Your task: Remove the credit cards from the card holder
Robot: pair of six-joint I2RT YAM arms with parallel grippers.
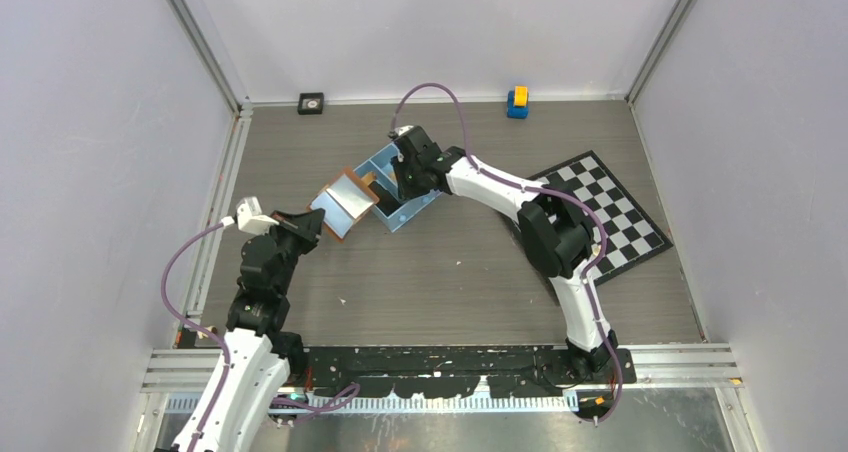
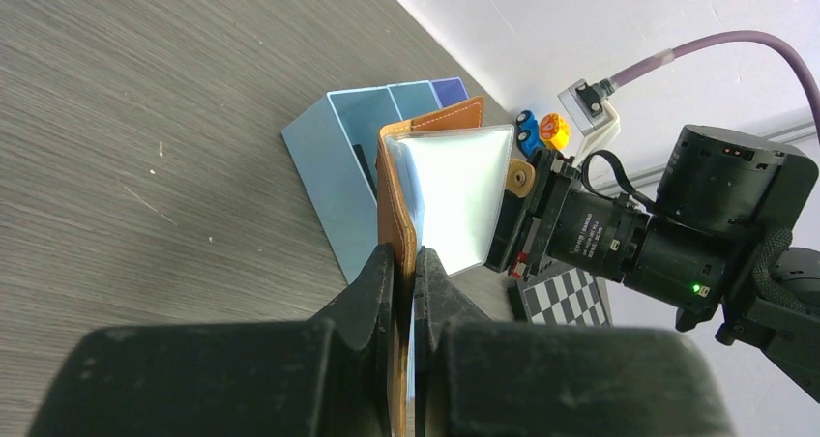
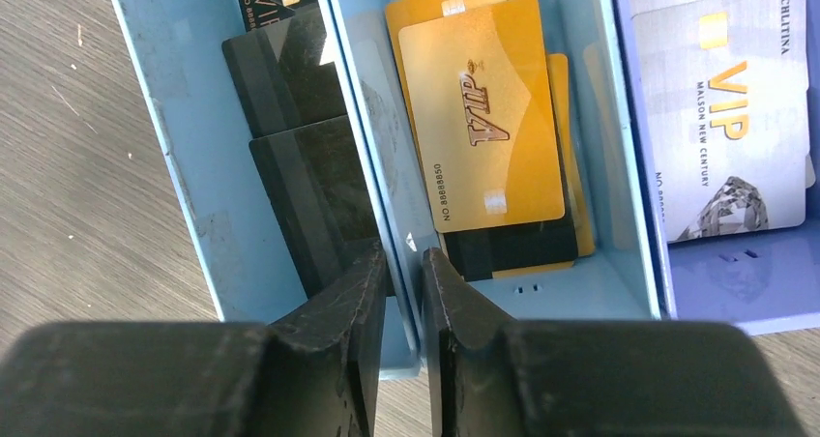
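Observation:
An open card holder (image 1: 342, 202), tan outside with clear sleeves (image 2: 454, 186), is upright in the grip of my left gripper, shut on its edge. Just right of it stands a blue compartment box (image 1: 402, 213), holding black cards (image 3: 309, 195), gold cards (image 3: 479, 118) and silver cards (image 3: 725, 108) in separate compartments. My right gripper is over the box, its fingertips either side of a blue divider between the black and gold cards; whether they press on it I cannot tell. In the top view the right wrist hides part of the box.
A checkerboard (image 1: 630, 232) lies at the right, partly under the right arm. A yellow-and-blue toy (image 1: 518, 102) and a small dark square object (image 1: 311, 103) stand along the back. The front middle of the table is clear.

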